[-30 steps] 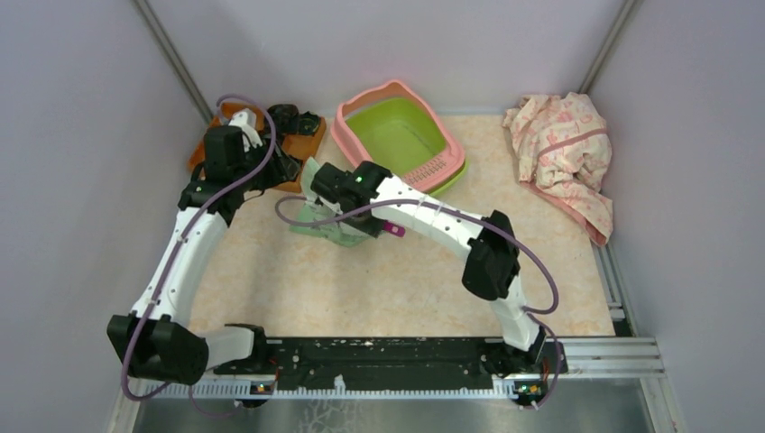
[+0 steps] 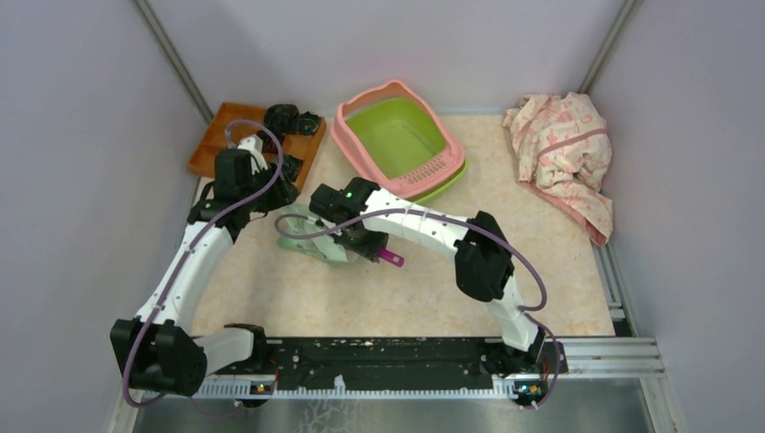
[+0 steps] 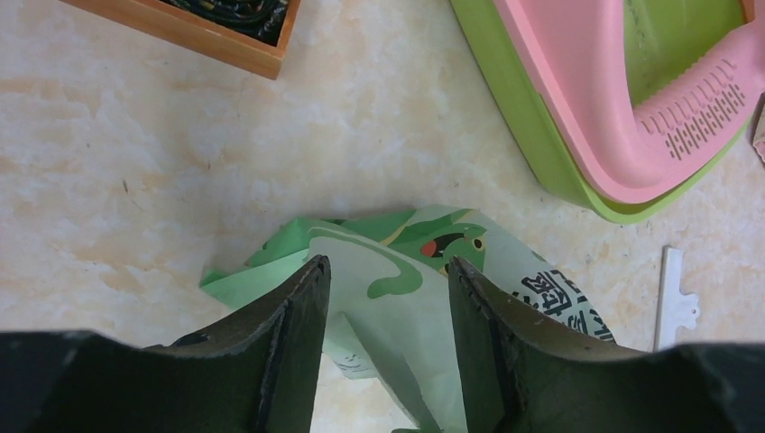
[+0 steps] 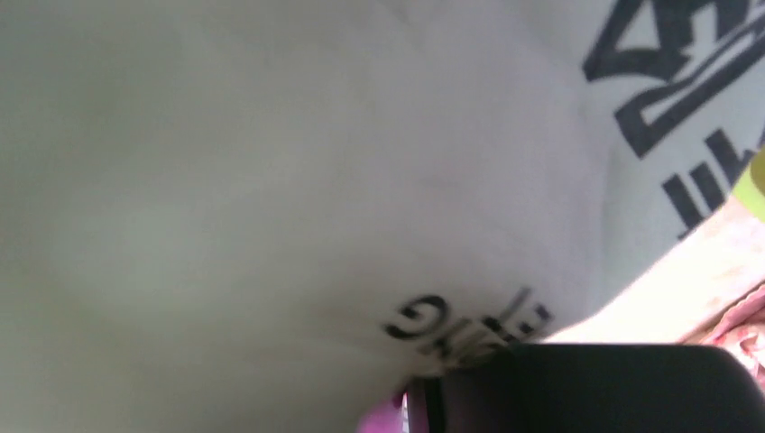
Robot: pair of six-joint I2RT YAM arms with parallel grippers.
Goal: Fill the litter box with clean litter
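Note:
A crumpled pale-green printed bag [image 2: 302, 244] lies on the table, partly under my right gripper [image 2: 361, 239], which is shut on a magenta-handled tool [image 2: 390, 257]; in the right wrist view the bag fills most of the frame, with a bit of magenta [image 4: 382, 417] at the bottom. My left gripper hangs above the bag at the left, fingers apart, nothing seen between them but the bag below. The pink-rimmed litter box with green interior [image 2: 397, 135] [image 3: 613, 135] stands at the back centre; it is empty, its green bottom bare.
A wooden tray [image 2: 207, 158] with dark items sits at back left. A patterned pink cloth [image 2: 564, 158] is heaped at back right. A small white piece [image 3: 669, 293] lies near the bag. The front of the table is mostly clear.
The right gripper and magenta tool moved toward the front; the bag shifted with them. The left arm moved slightly right and frontward.

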